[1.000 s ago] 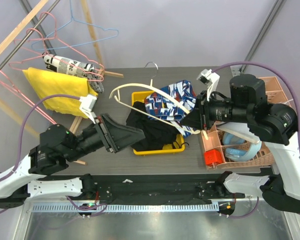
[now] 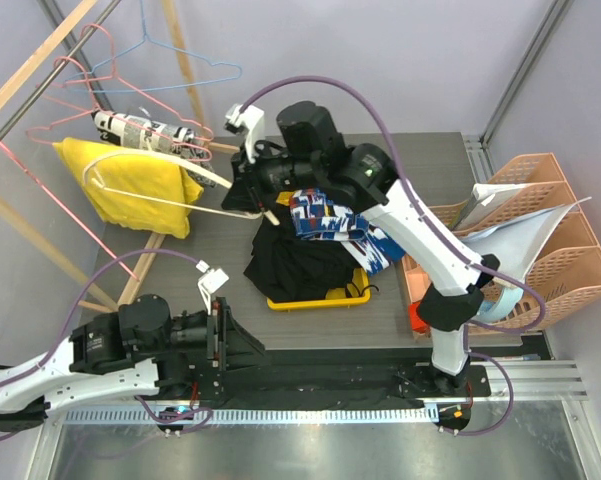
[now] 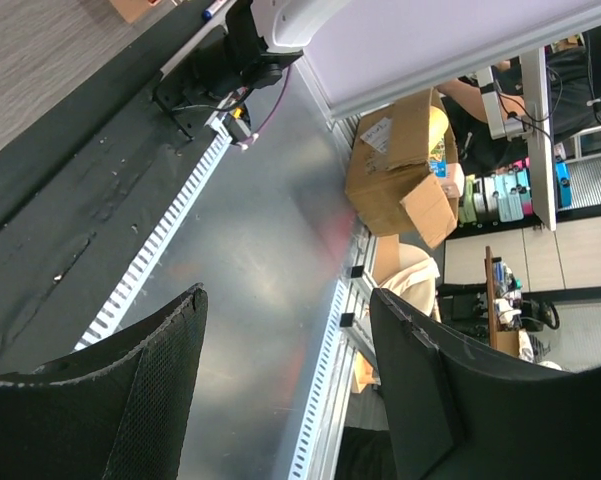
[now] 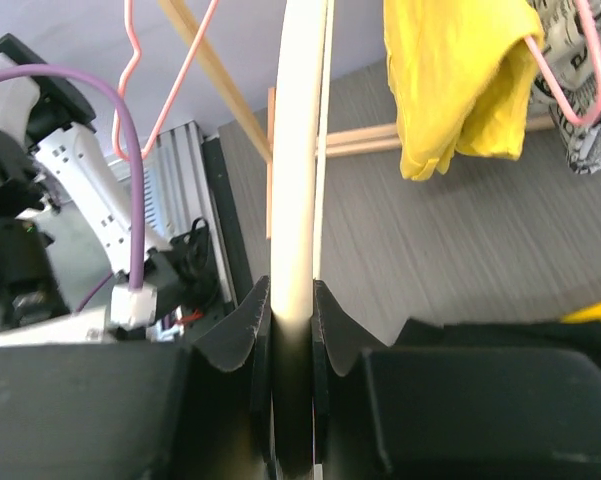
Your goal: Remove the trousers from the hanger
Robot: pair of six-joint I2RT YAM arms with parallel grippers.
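Observation:
My right gripper [image 2: 252,195] is shut on a cream hanger [image 2: 140,190], held up near the rack's yellow cloth [image 2: 130,200]; in the right wrist view the hanger's bar [image 4: 300,200] runs straight up from between the fingers. I see no garment on it. Black fabric [image 2: 290,260] and blue patterned fabric [image 2: 320,215] lie in a yellow tray [image 2: 310,304]; I cannot tell which are trousers. My left gripper [image 2: 220,340] stands open low at the left, empty in its wrist view [image 3: 290,330].
A rail [image 2: 27,110] carries pink and blue hangers at the left, with rolled patterned cloth [image 2: 140,130] beside it. An orange basket [image 2: 560,280] with items stands at the right. Grey floor is clear in front of the tray.
My right gripper has carried the cream hanger left and to the back, toward the rack, away from above the tray. My left gripper has drawn back toward the front left.

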